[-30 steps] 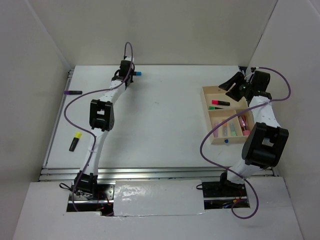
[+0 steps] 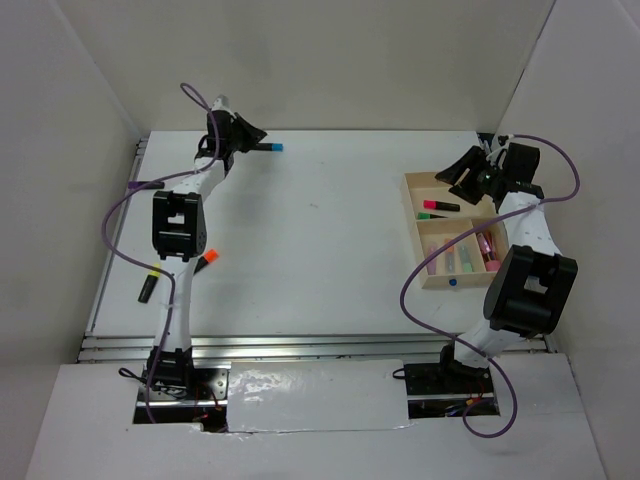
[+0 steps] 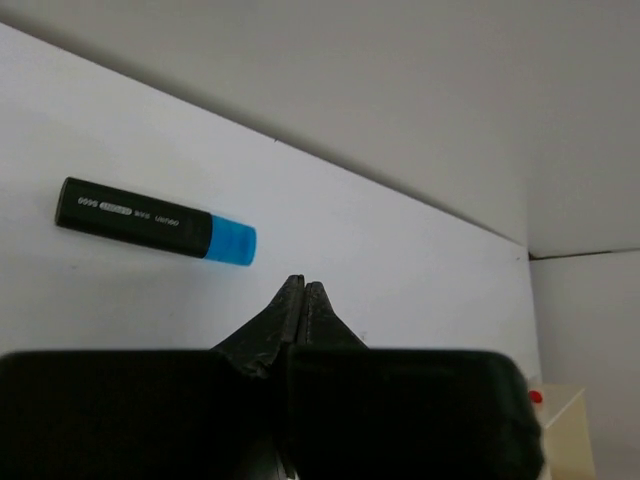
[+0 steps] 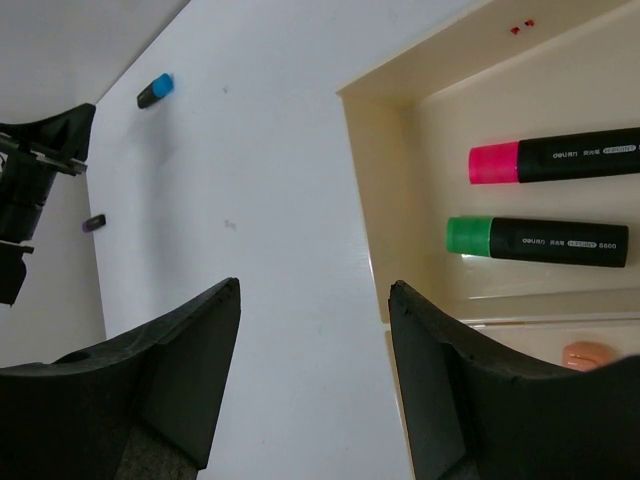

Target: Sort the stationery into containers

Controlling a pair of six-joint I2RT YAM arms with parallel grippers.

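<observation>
A black marker with a blue cap (image 3: 150,220) lies on the far left of the table. My left gripper is over the table near it, fingertips together; nothing shows between them, and the marker is clear of them. Other black markers lie on the left side: purple-ended (image 2: 147,185), yellow-capped (image 2: 149,285) and orange-capped (image 2: 207,260), the last partly hidden by the left arm. On the right, in the box's (image 2: 411,220) upper compartment, lie pink-capped (image 4: 555,157) and green-capped (image 4: 540,240) markers. Over that box's left edge my right gripper stands open and empty.
Lower compartments of the box hold several slim coloured items (image 2: 450,260). The middle of the table (image 2: 310,240) is bare. Walls rise close behind the blue-capped marker and beyond the box. Cables loop beside both arms.
The left arm has swung left and its gripper has turned, uncovering more of the blue-capped marker. The orange-capped marker has come into view beside the arm. My right arm has barely moved.
</observation>
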